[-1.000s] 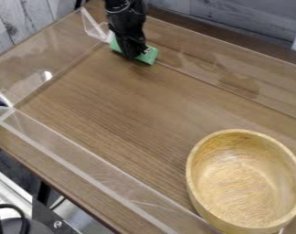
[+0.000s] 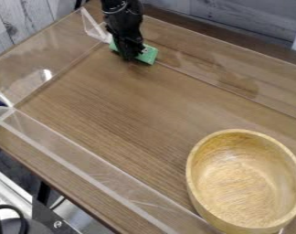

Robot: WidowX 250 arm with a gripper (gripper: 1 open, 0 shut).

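My black gripper (image 2: 129, 47) reaches down from the top edge at the far back left of the wooden table, resting at a green object (image 2: 145, 57) that lies there. The gripper covers part of the green object, and its fingertips are too small and dark to show clearly whether anything is between them. A clear plastic piece stands just left of the gripper.
A large light wooden bowl (image 2: 242, 183) sits at the front right. The middle of the table (image 2: 126, 119) is bare. A clear plastic panel runs along the left edge, and a grey wall is behind.
My gripper has shifted very slightly at the green object; otherwise the scene looks the same.
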